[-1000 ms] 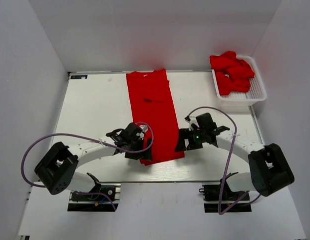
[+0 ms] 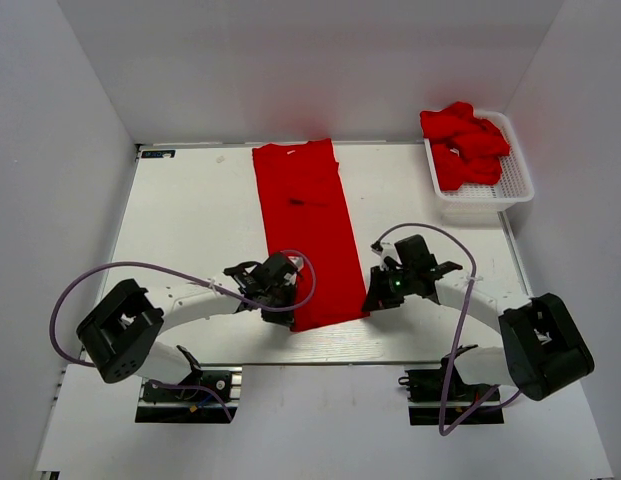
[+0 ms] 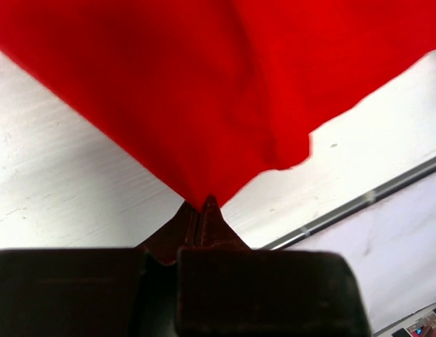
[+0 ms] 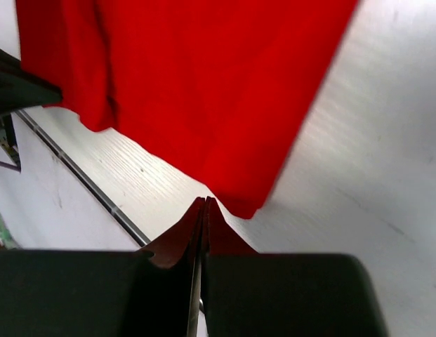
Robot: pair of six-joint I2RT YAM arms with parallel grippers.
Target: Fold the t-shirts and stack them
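Note:
The red shirt [image 2: 310, 220] lies on the white table as a long folded strip, its near end towards the front edge. My left gripper is shut on the shirt's near left corner; cloth runs right into its fingertips. At the near right corner [image 4: 244, 203], my right gripper is shut with nothing between its fingers. That corner lies just beyond the fingertips, free on the table. In the top view the left gripper [image 2: 289, 320] and right gripper [image 2: 368, 308] stand at the two near corners.
A white basket [image 2: 523, 180] with crumpled red cloth [image 2: 465, 145] stands at the back right. The table is bare left and right of the shirt. A metal strip [image 4: 98, 189] runs along the table's front edge.
Both grippers went from open to shut. The right one moved towards its corner, and the corner stayed on the table. My right gripper closed just short of the shirt's near right corner and caught none of the cloth.

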